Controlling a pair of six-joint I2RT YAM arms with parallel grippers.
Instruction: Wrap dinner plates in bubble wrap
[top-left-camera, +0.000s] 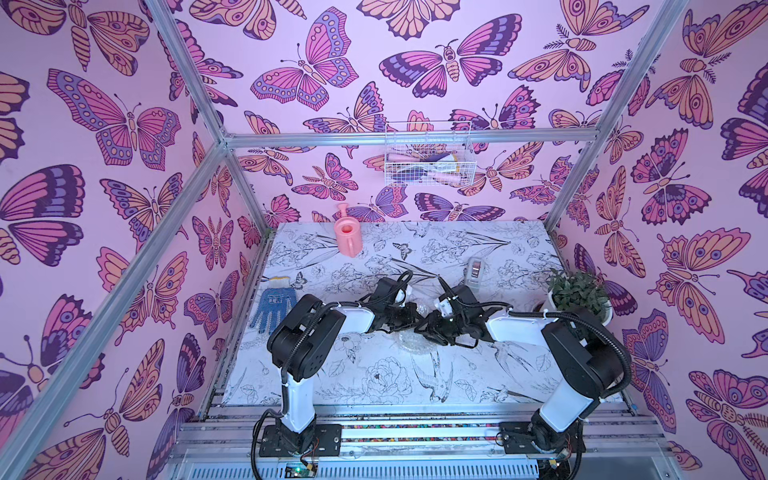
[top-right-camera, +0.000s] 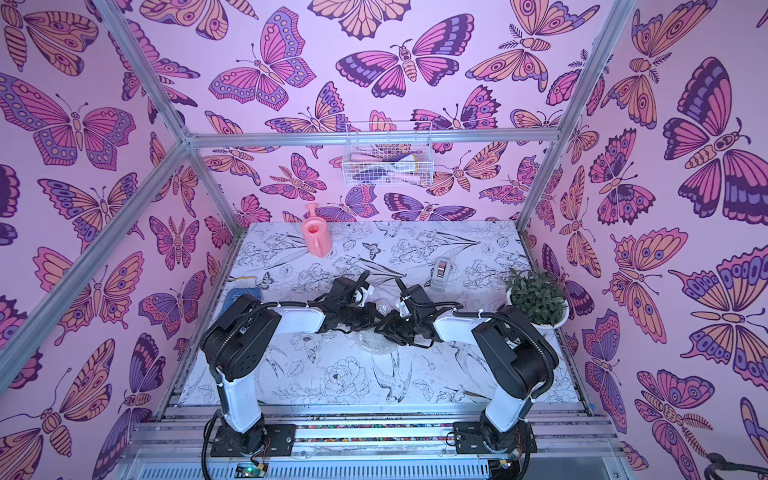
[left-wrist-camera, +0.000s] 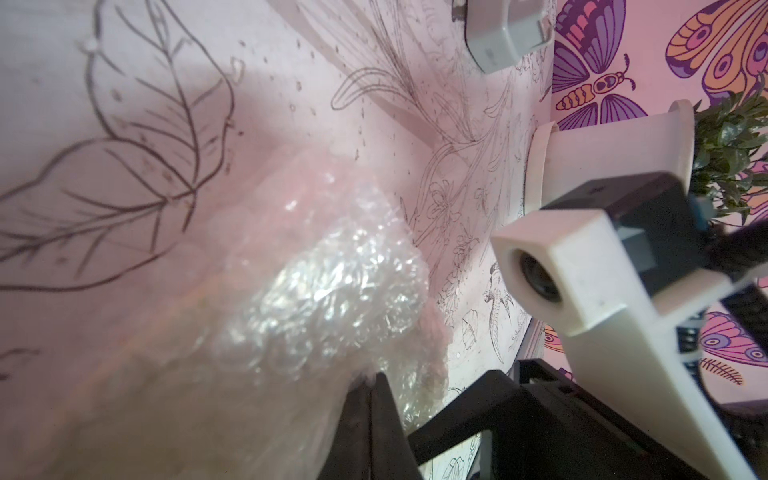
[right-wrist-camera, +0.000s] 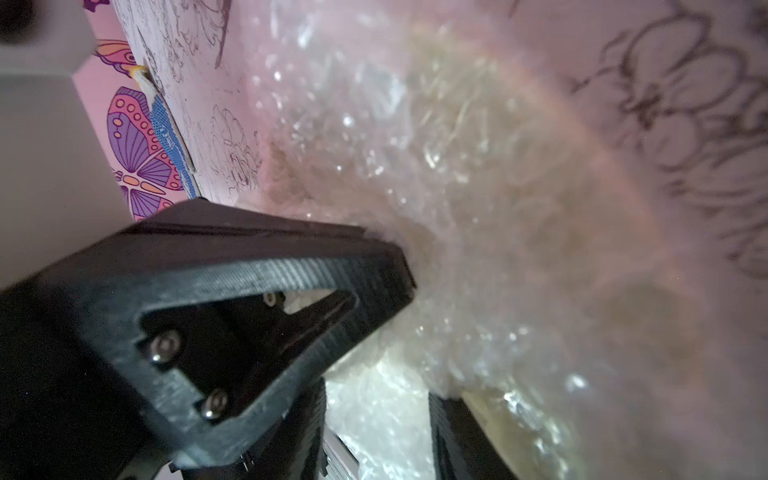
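Observation:
A clear bubble-wrap bundle (top-left-camera: 414, 345) lies at the middle of the table, largely covered by my two grippers. Through the film in the right wrist view, a pale round edge of a plate (right-wrist-camera: 552, 184) shows faintly. My left gripper is shut, its fingertips against the crumpled wrap; whether any film is pinched cannot be made out. Close beside it, my right gripper is part open, with bubble wrap showing in the gap and beyond its fingers (right-wrist-camera: 456, 428). The left gripper's black finger fills much of the right wrist view.
Behind the arms stand a pink watering can (top-left-camera: 348, 237) and a small clear box (top-left-camera: 475, 270). A blue glove (top-left-camera: 274, 306) lies at the left edge, a potted plant (top-left-camera: 577, 293) at the right. The table's front is clear.

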